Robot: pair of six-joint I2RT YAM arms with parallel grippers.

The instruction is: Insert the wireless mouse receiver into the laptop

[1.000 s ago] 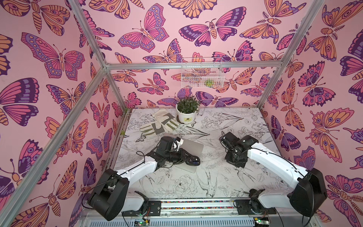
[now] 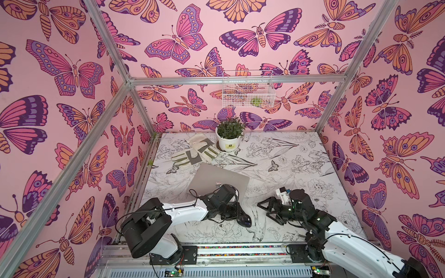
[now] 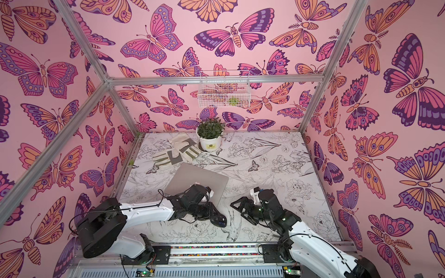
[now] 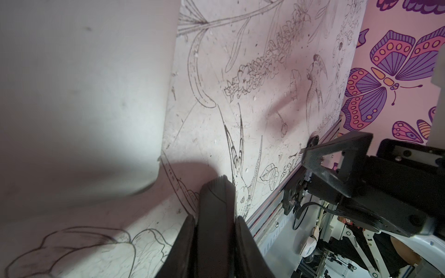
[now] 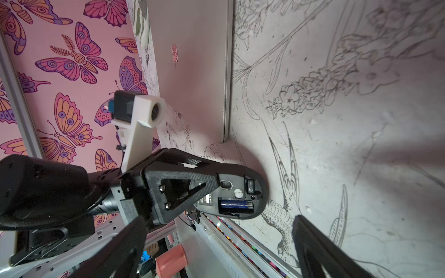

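Observation:
The closed grey laptop (image 2: 213, 176) lies on the table. Just off its near right corner, my left gripper is shut on a black mouse (image 2: 244, 220). In the right wrist view the mouse (image 5: 241, 185) shows its underside, with the battery bay uncovered and what looks like a small dark receiver (image 5: 250, 186) in a slot beside it. My right gripper (image 2: 268, 208) is open a short way right of the mouse, with nothing between its fingers.
Striped gloves (image 2: 194, 150) and a potted plant (image 2: 228, 139) stand or lie at the back. The table's right half (image 2: 301, 162) is mostly clear. The front rail edges the table near both grippers.
My left gripper has moved toward the front and slightly right with the mouse. My right arm has swung toward the front and left, closer to the mouse.

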